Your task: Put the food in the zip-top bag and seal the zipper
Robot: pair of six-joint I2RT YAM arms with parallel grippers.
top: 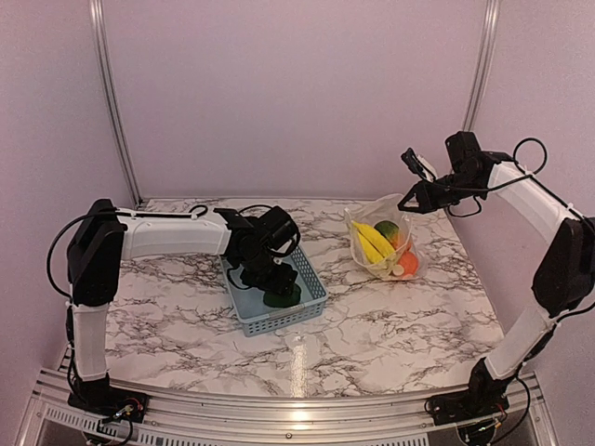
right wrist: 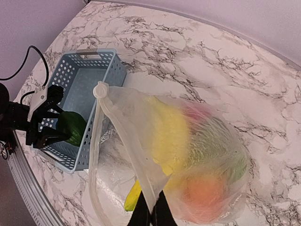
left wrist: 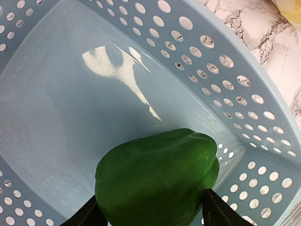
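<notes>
A green pepper (left wrist: 155,174) lies in the blue basket (top: 284,322), near one end. My left gripper is down inside the basket with its fingers (left wrist: 216,209) apart, one on each side of the pepper. They come close against its skin; whether both press on it cannot be told. The clear zip top bag (right wrist: 127,108) stands with its mouth open, and its rim is pinched in my shut right gripper. Inside the bag are yellow bananas (top: 372,243), a green and red mango-like fruit (top: 388,232) and an orange round fruit (top: 408,264).
Perforated basket walls rise around the left gripper. Bare marbled table (top: 372,334) lies in front of the bag and between bag and basket. Side walls and a back wall (top: 297,102) close in the table.
</notes>
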